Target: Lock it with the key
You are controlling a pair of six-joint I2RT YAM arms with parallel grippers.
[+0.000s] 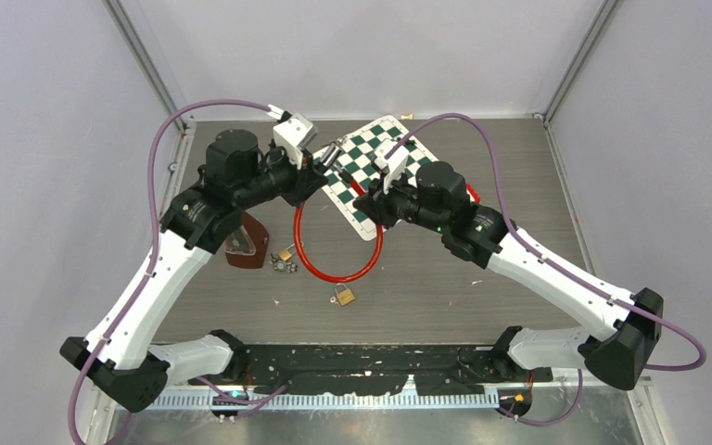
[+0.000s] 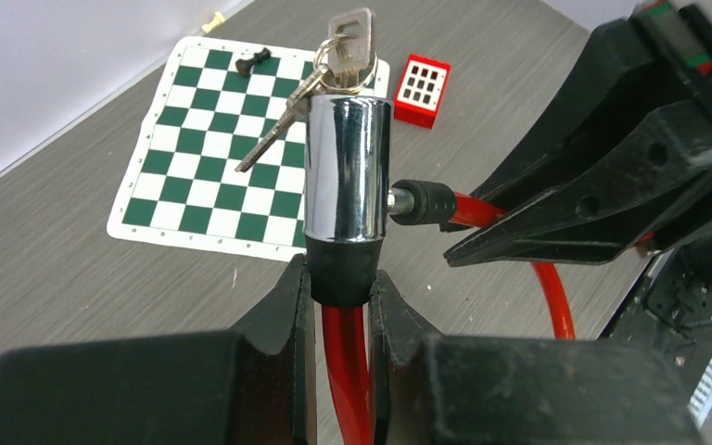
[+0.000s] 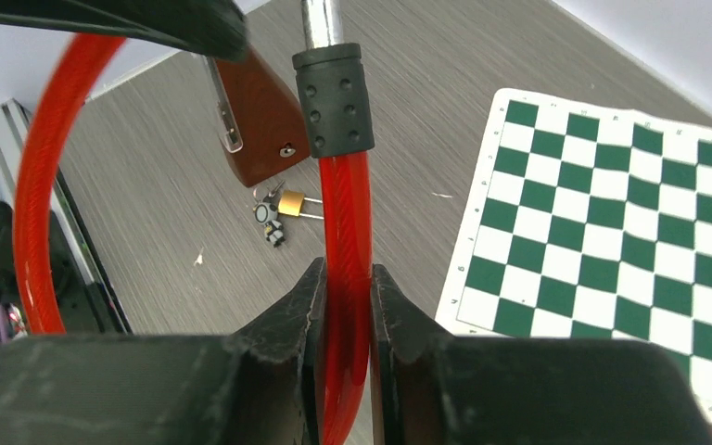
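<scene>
A red cable lock loops between my two grippers above the table. My left gripper is shut on the lock's black collar and red cable, just below the chrome lock cylinder (image 2: 348,176). A key (image 2: 352,46) stands in the cylinder's top, with a second key (image 2: 269,144) hanging from its ring. My right gripper is shut on the red cable (image 3: 345,213), below its black end sleeve (image 3: 334,102). In the left wrist view, the cable's metal tip (image 2: 397,201) meets the cylinder's side; how deep it sits cannot be told.
Below lie a green-and-white chessboard (image 1: 366,222), a brass padlock (image 1: 344,295), another padlock (image 1: 286,253) beside a small metal object (image 1: 284,265), and a brown wedge-shaped box (image 1: 252,246). A red keypad block (image 2: 422,90) is near the board. The front right of the table is clear.
</scene>
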